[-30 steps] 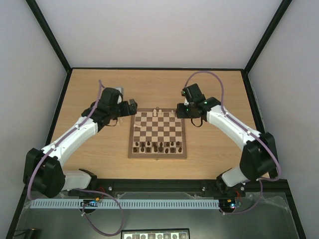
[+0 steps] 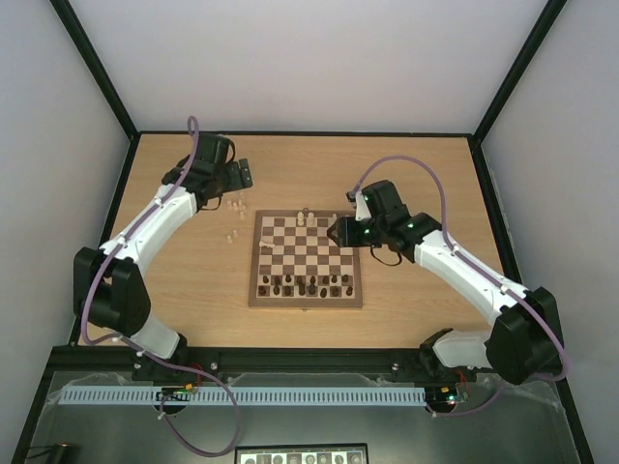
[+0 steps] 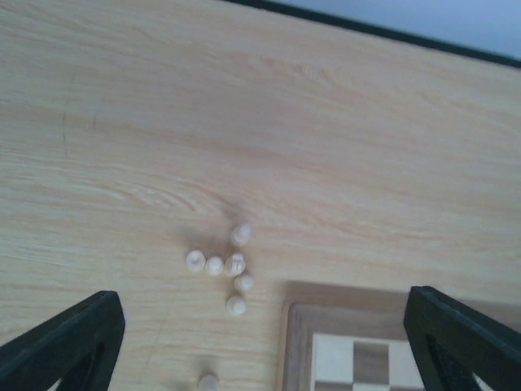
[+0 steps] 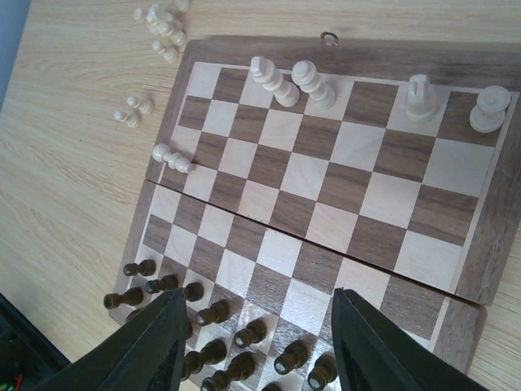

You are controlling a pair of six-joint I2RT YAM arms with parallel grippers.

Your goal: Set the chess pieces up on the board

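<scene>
The chessboard [image 2: 306, 215] lies mid-table, with several dark pieces [image 4: 210, 313] in rows along its near side. On the far edge stand two tall white pieces [image 4: 313, 84], a white knight [image 4: 421, 99] and a white rook [image 4: 488, 109]. One white piece [image 4: 172, 158] lies on its side at the board's left edge. Several loose white pieces [image 3: 215, 265] are on the table left of the board. Back and left of these, my left gripper [image 2: 246, 174] is open and empty. Over the board's right part hangs my right gripper [image 2: 336, 232], its fingers apart with nothing gripped.
Bare table [image 2: 348, 164] stretches behind the board, and more lies free in front of it. A small metal loop [image 4: 329, 37] sticks out at the board's far rim.
My left gripper has swung back and left, away from the board, uncovering the loose white pieces. The right gripper has shifted left and slightly forward over the board.
</scene>
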